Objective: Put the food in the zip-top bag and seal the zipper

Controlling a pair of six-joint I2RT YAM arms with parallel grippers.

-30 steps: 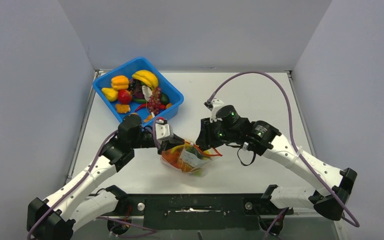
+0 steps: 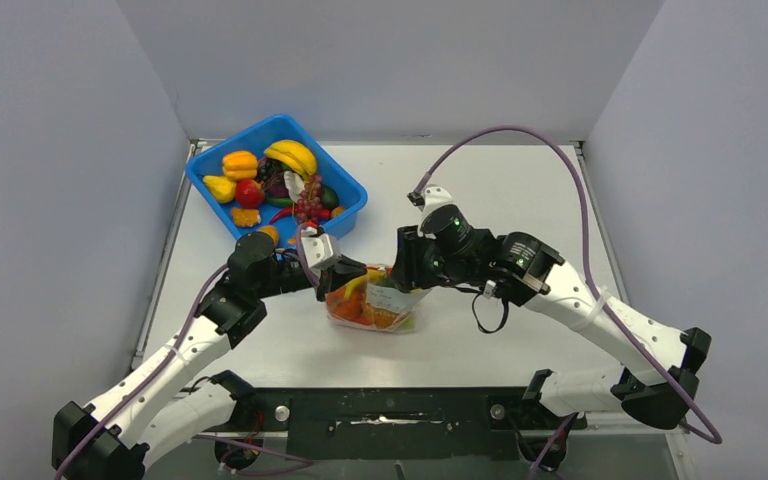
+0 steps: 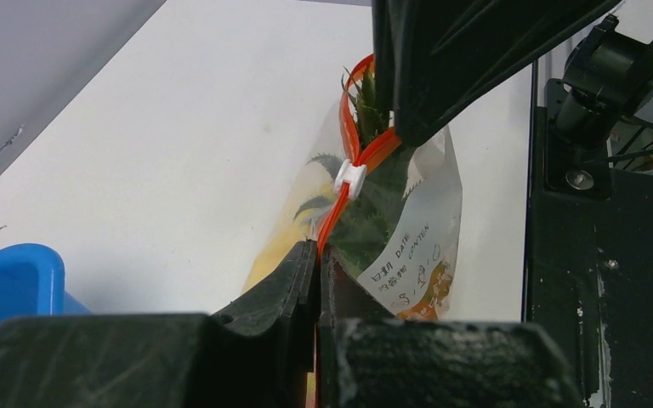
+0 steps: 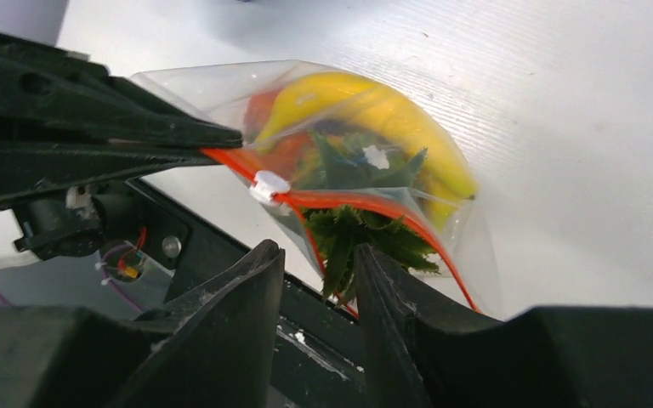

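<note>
The clear zip bag [image 2: 368,303] holds yellow, orange and green food. My left gripper is shut on one end of the bag's orange zip edge [image 3: 333,219]. Just beyond its tips, a white slider [image 3: 350,178] sits on that edge. Past the slider the mouth gapes, and spiky green leaves [image 4: 340,242] poke up in the opening. Over this open end, my right gripper stands part open, its two fingertips apart; leaves and zip edge show behind the gap. Whether its fingers touch the bag, I cannot tell.
A blue bin [image 2: 346,222] of assorted toy food stands at the back left, close behind my left arm. Bare white table [image 2: 520,180] lies at the back right. The dark front rail [image 2: 390,400] runs along the near edge.
My right gripper is now over the bag's open end, covering it from above. The left gripper and bag shifted slightly back.
</note>
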